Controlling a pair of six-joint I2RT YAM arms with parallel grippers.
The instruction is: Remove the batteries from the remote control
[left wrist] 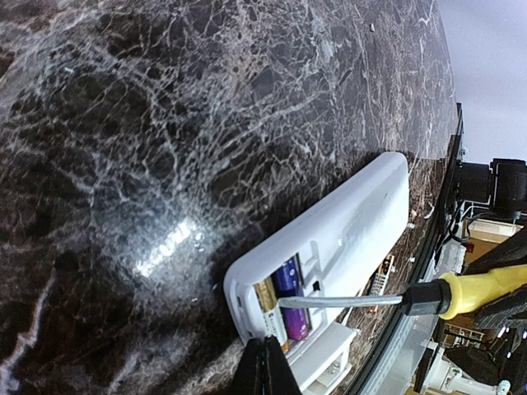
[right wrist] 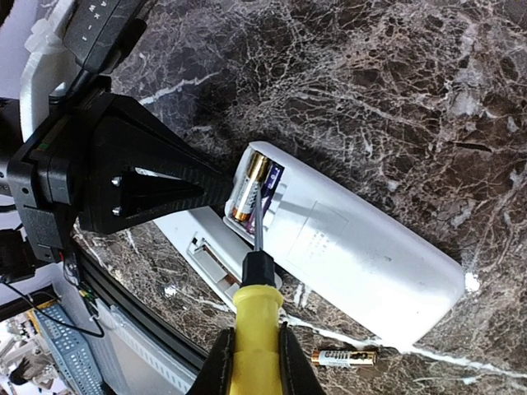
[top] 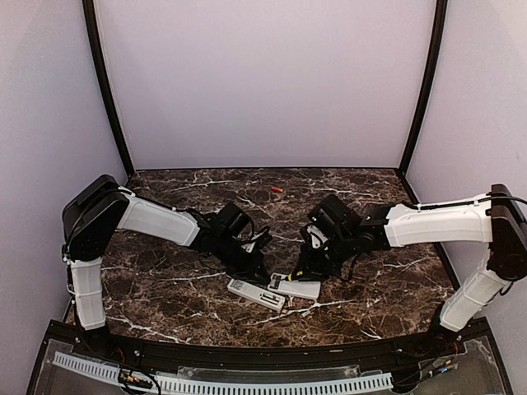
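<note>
In the right wrist view, a white remote control [right wrist: 362, 243] lies with its battery compartment uncovered at one end. Inside sit a gold-and-silver battery [right wrist: 250, 184] and a purple battery [right wrist: 268, 188], side by side. My right gripper is shut on a yellow-handled screwdriver [right wrist: 257, 306], whose thin shaft reaches into the compartment by the batteries. At the compartment's end, my left gripper is shut, with nothing showing between its fingers; it is close to the gold battery's end, but contact cannot be made out.
A second white case [top: 257, 294] with an open slot lies left of the remote, close against it. One loose battery [right wrist: 344, 357] rests on the dark marble table in front. A small red object [top: 277, 189] lies far back. Much of the table is clear.
</note>
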